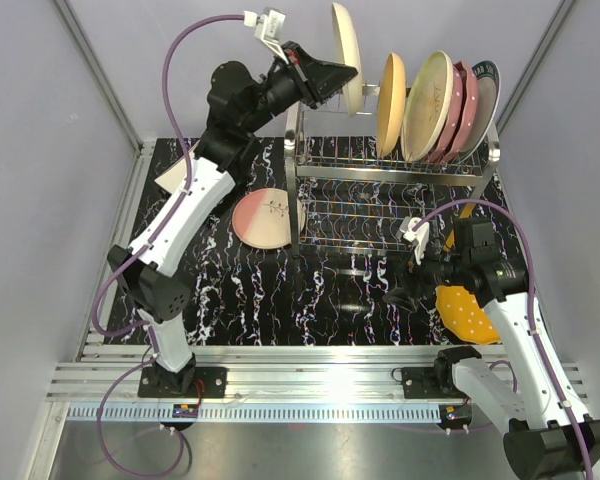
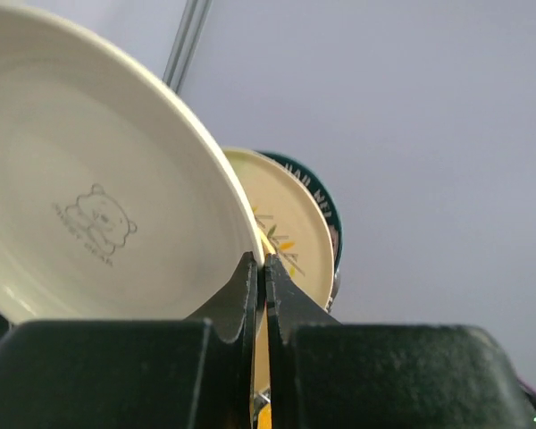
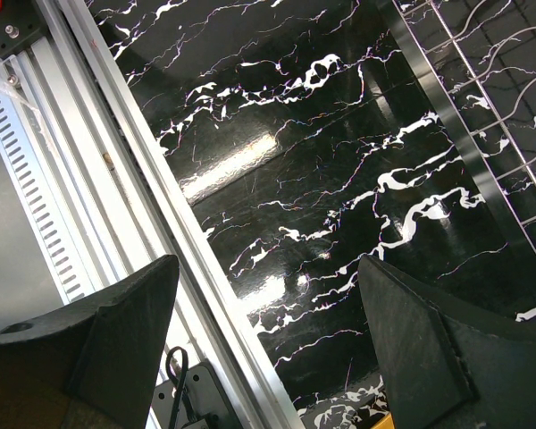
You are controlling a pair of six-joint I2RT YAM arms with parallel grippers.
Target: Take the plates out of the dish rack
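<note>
A white plate [image 2: 98,170] with a small bear print is pinched at its rim by my left gripper, whose fingers are closed on the edge. From above, that plate stands on edge at the rack's left end, apart from the others. Still in the metal dish rack [image 1: 385,175] are a yellow-orange plate [image 1: 391,105], a cream plate [image 1: 427,107], pink dotted plates [image 1: 466,112] and a plate with a dark green rim [image 1: 488,100]. My right gripper hangs open over the black marbled table, its fingers wide apart and empty.
Flat on the table left of the rack lie a pink-and-cream plate [image 1: 267,220] and a cream item [image 1: 170,178], mostly covered by the left arm. A yellow dotted plate [image 1: 465,315] rests at the right, near the right arm. Front-left table is clear.
</note>
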